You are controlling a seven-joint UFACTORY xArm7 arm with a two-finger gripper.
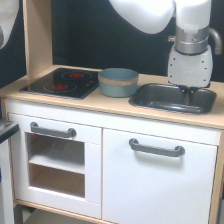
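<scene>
My white gripper hangs at the upper right, pointing down over the dark sink. Its small dark fingertips blend into the basin, so their spacing is unclear and nothing can be made out between them. On the wooden counter, a grey-blue pot stands upright between the black cooktop and the sink. The gripper is to the right of the pot, clear of it.
Below the counter are a white oven-like door with a window and grey handle, and a cabinet door with a handle. Both look closed. A grey-handled white panel stands at the left edge.
</scene>
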